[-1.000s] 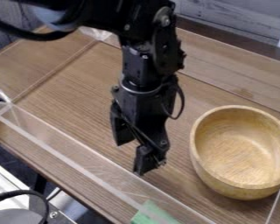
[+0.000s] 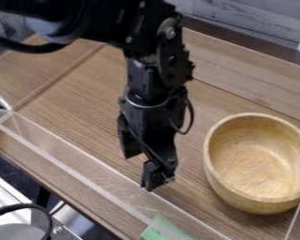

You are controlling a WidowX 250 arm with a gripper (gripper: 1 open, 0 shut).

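Note:
My black gripper (image 2: 147, 159) hangs low over the wooden table (image 2: 65, 94), just left of a pale wooden bowl (image 2: 259, 169). The fingertips point down toward the table near a clear tape line along the front. Whether they are open or shut, or hold anything, is hard to tell from this angle.
A pale green piece (image 2: 160, 231) lies at the front edge. Metal and white equipment with a black cable sits off the table at the lower left. The table's left and back areas are clear; a wall runs along the back.

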